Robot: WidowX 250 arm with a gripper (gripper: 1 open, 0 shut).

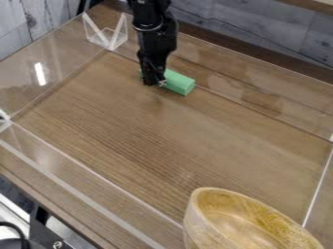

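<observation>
A mint-green block point(177, 84) lies on the wooden table point(169, 146) near the back. My black gripper point(155, 78) reaches down from the top of the camera view to the left end of the block, partly covering it. Whether its fingers are open or shut on the block is too small and dark to tell.
A cream oval bowl point(240, 219) sits at the front right. Clear plastic pieces are at the back left and left edge. Black cables hang at the lower left. The middle and right of the table are otherwise clear.
</observation>
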